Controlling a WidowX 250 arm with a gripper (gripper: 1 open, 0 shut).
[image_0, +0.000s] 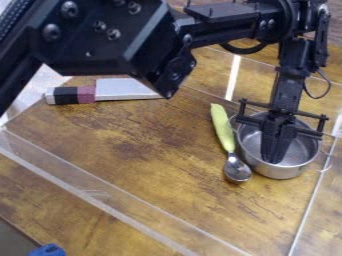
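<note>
A steel bowl (281, 165) sits on the wooden table at the right. My gripper (278, 135) reaches down from above into it; its fingertips are dark and partly hidden, so what lies between them is unclear. Just left of the bowl lies a spoon (237, 168) with a pale yellow-green handle, its head toward the viewer.
A long silver tool (127, 88) with a black and pink end lies at the back left, partly behind the arm. A blue object (46, 249) is at the bottom left corner. The middle and front left of the table (120, 170) are otherwise clear.
</note>
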